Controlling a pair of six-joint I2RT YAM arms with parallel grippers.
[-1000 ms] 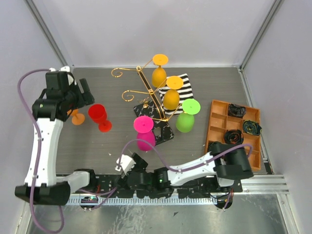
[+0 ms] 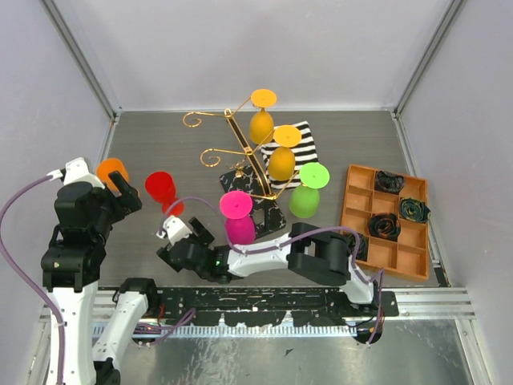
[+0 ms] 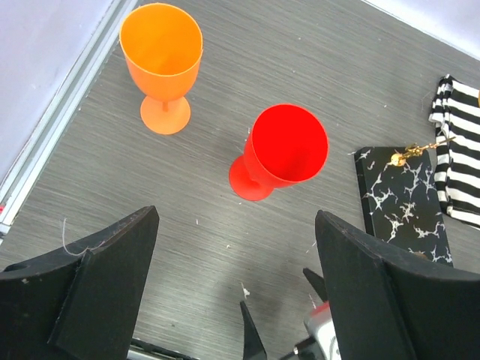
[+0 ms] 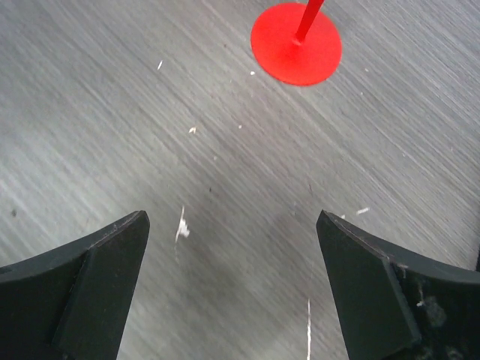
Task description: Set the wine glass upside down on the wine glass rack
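Upright on the table stand an orange wine glass (image 3: 162, 56) at the far left and a red wine glass (image 3: 289, 146) to its right. The gold rack (image 2: 248, 152) rises mid-table on a black marble base (image 3: 401, 202), with several coloured glasses hanging upside down from it. My left gripper (image 2: 128, 194) is open and empty at the left side, near the orange glass. Closer to the front, my right gripper (image 2: 186, 245) is open over bare table, just in front of the red glass's foot (image 4: 296, 43). The red bowl is cut off in the right wrist view.
A wooden organiser (image 2: 385, 241) with coiled dark cables sits at the right. Under the rack's far side lies a black-and-white striped cloth (image 2: 304, 151). Walls enclose the back and sides. Bare table extends between the red glass and the rack.
My right gripper has moved left and away from the front edge, toward the red glass. The left gripper has drawn back left and frontward, uncovering more of the orange glass. The glasses have stayed put.
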